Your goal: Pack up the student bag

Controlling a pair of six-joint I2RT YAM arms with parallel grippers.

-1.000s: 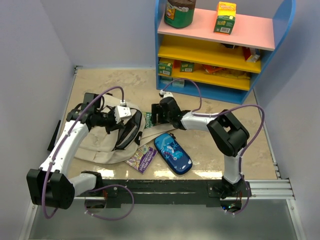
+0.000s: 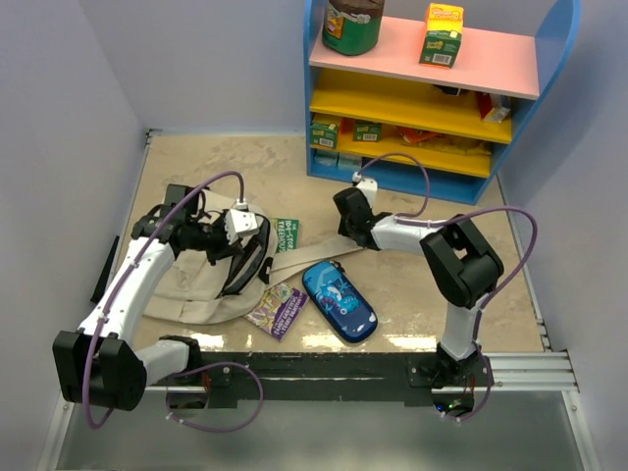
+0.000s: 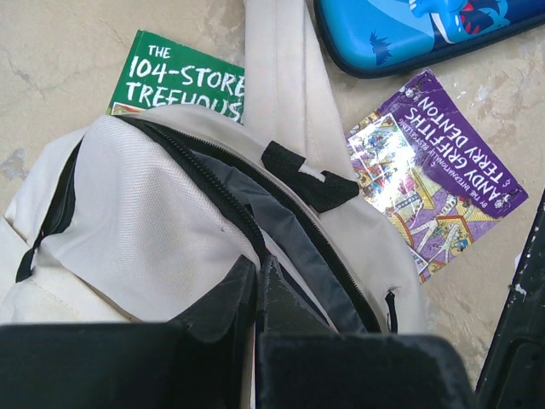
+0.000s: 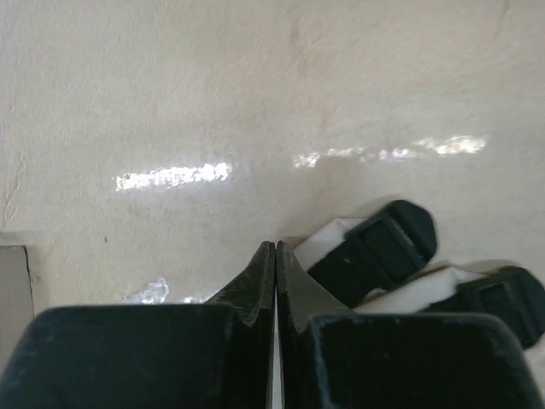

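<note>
In the top view the cream bag (image 2: 186, 280) lies at the left, its dark zippered opening facing right. My left gripper (image 2: 226, 252) is shut at the opening; the zipper edge (image 3: 230, 213) meets its fingertips and looks pinched there. My right gripper (image 2: 348, 235) is shut on the bag's cream strap (image 2: 312, 252), stretched out to the right. In the right wrist view black buckles (image 4: 383, 254) lie beside its fingertips. A green book (image 2: 287, 234), a purple book (image 2: 277, 309) and a blue pencil case (image 2: 340, 301) lie right of the bag.
A shelf unit with a pink top (image 2: 481, 57) and yellow and blue levels (image 2: 412, 103) stands at the back, holding several boxes. Bare floor (image 2: 442, 304) lies to the right of the pencil case. Walls close off both sides.
My right gripper moved to the right, the strap now reaching further right and the green book showing more. The left arm, the books and the pencil case stayed put.
</note>
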